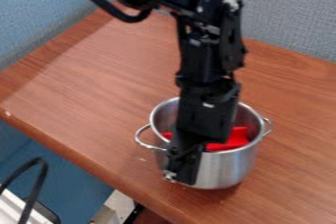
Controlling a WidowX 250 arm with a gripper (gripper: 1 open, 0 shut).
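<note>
A steel pot [226, 169] with two side handles stands on the wooden table near its front edge. A red object [231, 140] lies inside it, partly hidden by the arm. The black gripper [179, 169] is low over the pot's front left part, its tip at or just in front of the pot's wall. Its fingers are small and dark, and whether anything is between them cannot be seen.
The wooden table [92, 81] is clear to the left and behind the pot. Grey-blue padded walls stand at the back and left. Beyond the table's front left edge are a dark cable and white hardware below.
</note>
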